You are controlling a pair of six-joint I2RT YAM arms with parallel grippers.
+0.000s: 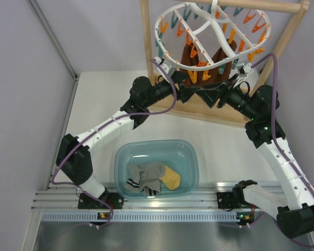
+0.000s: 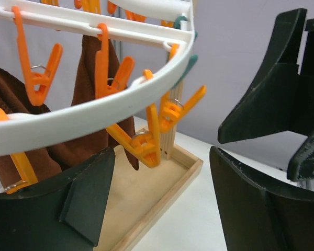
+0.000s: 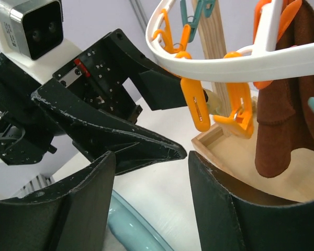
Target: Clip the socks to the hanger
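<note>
The white round hanger (image 1: 169,51) with coloured clips hangs from the wooden frame; brown socks (image 3: 275,130) hang behind its front clips. My left gripper (image 1: 184,83) is open just under the front rim, near orange clips (image 2: 145,146). My right gripper (image 1: 212,91) stands beside it, a little right and below the rim, part open with nothing seen between its fingers, facing a yellow clip (image 3: 196,102) in the right wrist view. A blue tray (image 1: 121,172) holds grey and yellow socks (image 1: 146,180).
The wooden base (image 2: 180,172) of the stand lies under the hanger. The two grippers are very close together. White table top (image 1: 94,89) is clear at the left and between tray and stand.
</note>
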